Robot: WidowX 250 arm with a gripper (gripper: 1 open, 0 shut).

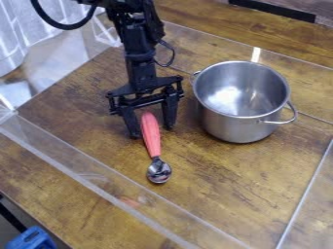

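My black gripper (147, 119) is low over the wooden table, its fingers around the top of the red handle of a spoon (151, 136) with a steel bowl end pointing toward the front. Whether the fingers are closed on the handle is hard to tell. A steel pot (237, 119) with two handles stands just to the right of the gripper.
Clear low rails edge the wooden table (72, 102). A white cloth or plastic sheet (26, 44) is at the upper left, and a blue object (33, 238) sits at the bottom left corner. The table's front middle is mostly clear.
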